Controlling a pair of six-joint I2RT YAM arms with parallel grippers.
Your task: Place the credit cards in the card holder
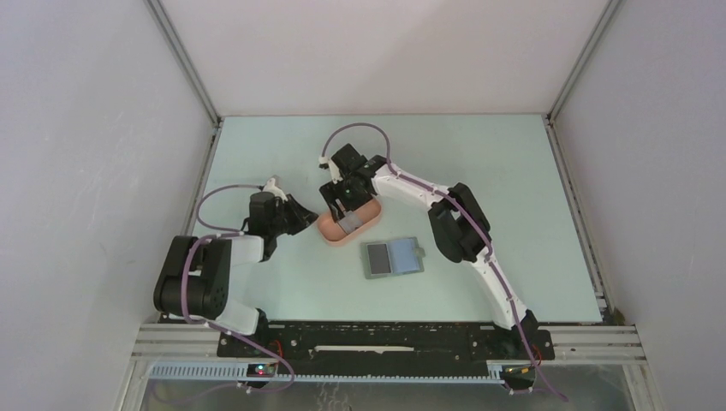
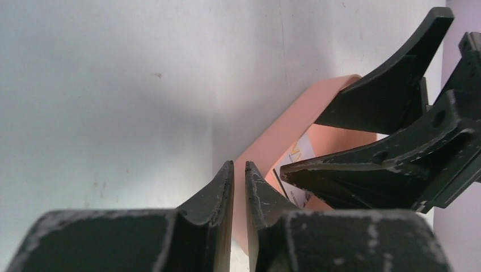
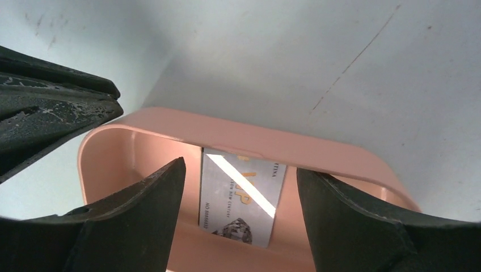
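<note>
A silver-grey card [image 3: 241,198] with gold and dark print lies on the floor of a pink oval tray [image 3: 272,136]. My right gripper is open above that tray, its two fingers apart on either side of the card and not touching it as far as I can tell. At the tray's left end, my left gripper is nearly shut just outside the pink wall, as the left wrist view shows. The opened card holder [image 1: 393,258], one half dark and the other pale blue, lies on the table in front and to the right of the tray.
The pale table [image 1: 505,197] is bare on the right and along the back. Both grippers are close together at the tray, with the right arm [image 1: 407,186] reaching across from the right.
</note>
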